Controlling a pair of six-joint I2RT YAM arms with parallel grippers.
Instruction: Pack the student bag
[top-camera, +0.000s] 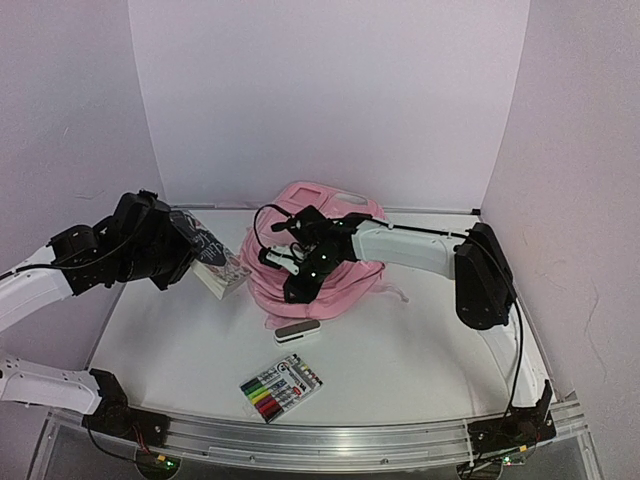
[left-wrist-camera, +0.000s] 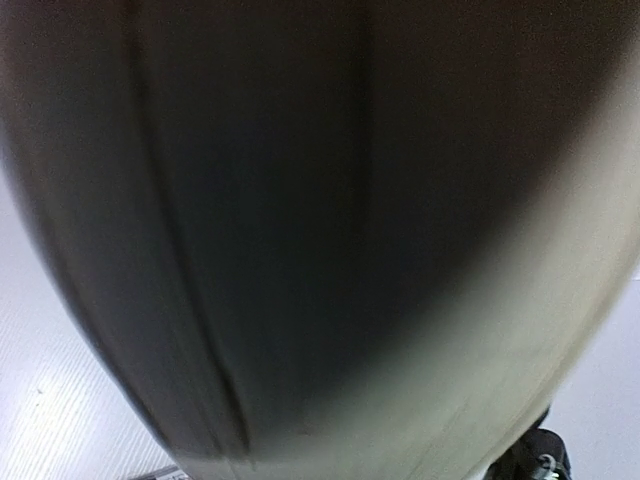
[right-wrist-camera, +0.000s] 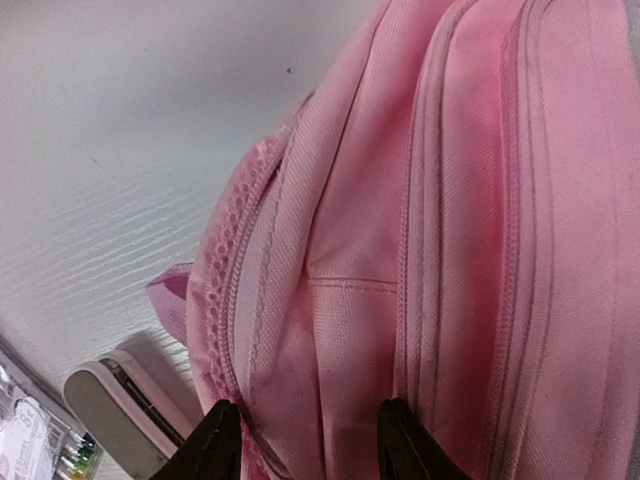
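Observation:
The pink bag (top-camera: 312, 198) lies at the back middle of the table, its fabric loosely folded. My left gripper (top-camera: 185, 245) is shut on a book (top-camera: 222, 270) with a dark and white floral cover, held tilted to the left of the bag. That book (left-wrist-camera: 420, 400) fills most of the left wrist view and hides the fingers there. Over the bag's front is my right gripper (top-camera: 300, 288). The right wrist view has its fingers (right-wrist-camera: 213, 450) apart, above a zippered edge of the bag (right-wrist-camera: 350, 350); whether they touch the fabric is unclear.
A grey and white case (top-camera: 297, 331) lies just before the bag, and a pack of coloured markers (top-camera: 281, 388) nearer the front edge. My right arm covers the right back area. Table to the front right is clear.

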